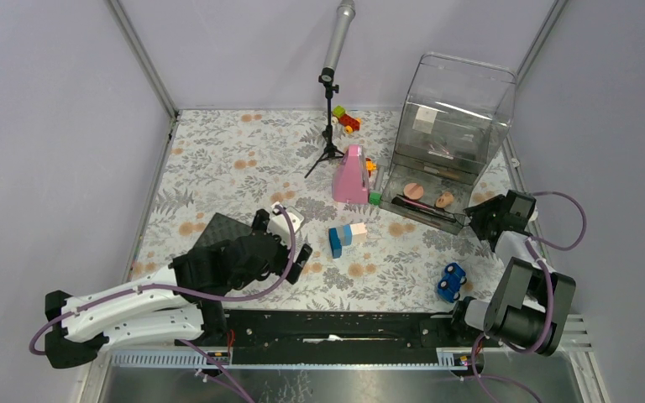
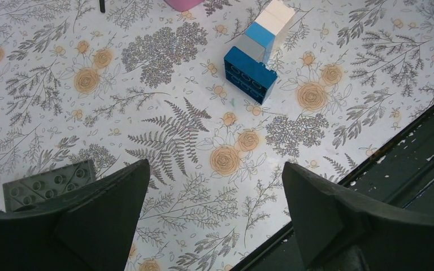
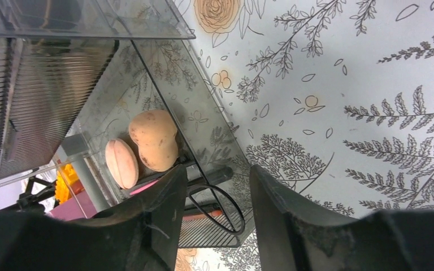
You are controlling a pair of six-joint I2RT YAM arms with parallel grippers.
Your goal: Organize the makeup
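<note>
A clear acrylic makeup organizer (image 1: 453,109) stands at the back right, its lower front tray holding a pink round sponge (image 1: 413,191), a peach sponge (image 3: 153,138) and several brushes. My right gripper is at the tray's right front corner, part open, its fingers by a black wire loop (image 3: 239,220) at the end of an item there. Whether the loop is held cannot be seen. My left gripper hangs open and empty at the left, above bare patterned table.
A pink object (image 1: 351,176), small toys (image 1: 348,122), a tripod (image 1: 329,147), stacked blocks (image 1: 348,238) and a blue toy car (image 1: 451,282) share the table. A dark baseplate (image 2: 48,183) lies near the left arm. The front middle has free room.
</note>
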